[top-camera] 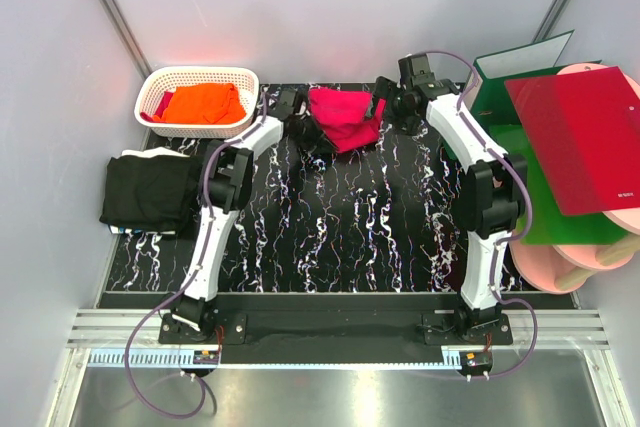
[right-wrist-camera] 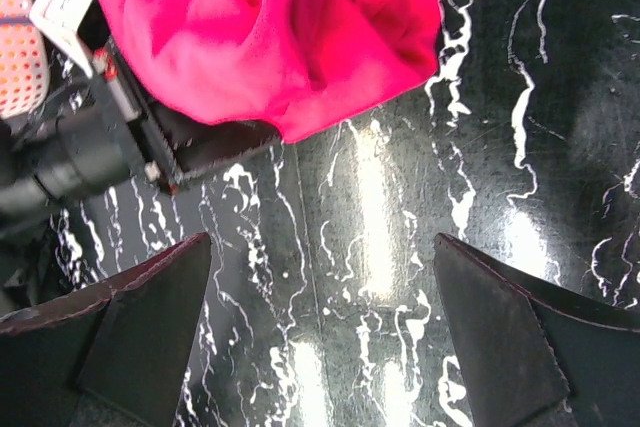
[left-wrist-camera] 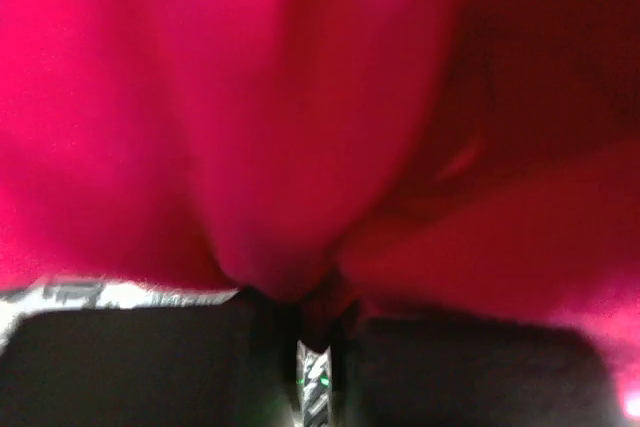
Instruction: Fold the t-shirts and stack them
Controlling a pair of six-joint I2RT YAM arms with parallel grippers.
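A crumpled red t-shirt (top-camera: 343, 119) lies at the back middle of the table. At its front left edge, my left gripper (top-camera: 326, 149) is shut on the cloth. Red fabric (left-wrist-camera: 270, 127) fills most of the left wrist view and bunches where the fingers pinch it. Just right of the shirt, my right gripper (top-camera: 392, 111) stands open; bare table shows between its fingers in the right wrist view, with the shirt (right-wrist-camera: 300, 47) beyond them. Folded dark and white shirts (top-camera: 150, 192) make a stack at the left.
A white basket (top-camera: 197, 130) at the back left holds orange and red cloth. On the right, a pink shelf (top-camera: 530, 264) carries a green binder (top-camera: 497, 97) and red and green boards. The front middle of the table is clear.
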